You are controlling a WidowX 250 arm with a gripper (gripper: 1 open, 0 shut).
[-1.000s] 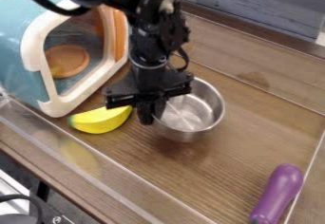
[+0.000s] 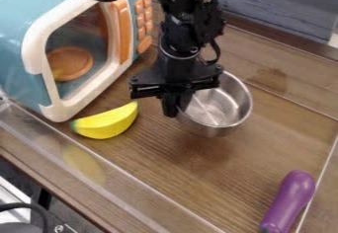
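My black gripper (image 2: pixel 177 103) is at the near-left rim of a steel bowl (image 2: pixel 223 109), its fingertips low and close together; whether the rim is between them is too small to tell. A yellow wedge-shaped piece (image 2: pixel 106 123) lies to the left on the wooden surface, in front of a blue and white toy microwave (image 2: pixel 30 54) with an orange disc (image 2: pixel 70 63) inside.
A purple cylindrical object (image 2: pixel 290 202) lies at the near right. The middle and front of the wooden surface (image 2: pixel 185 178) are otherwise clear. A wall (image 2: pixel 278 10) runs along the back.
My gripper and the bowl have moved away toward the back and to the right, leaving more space beside the yellow piece.
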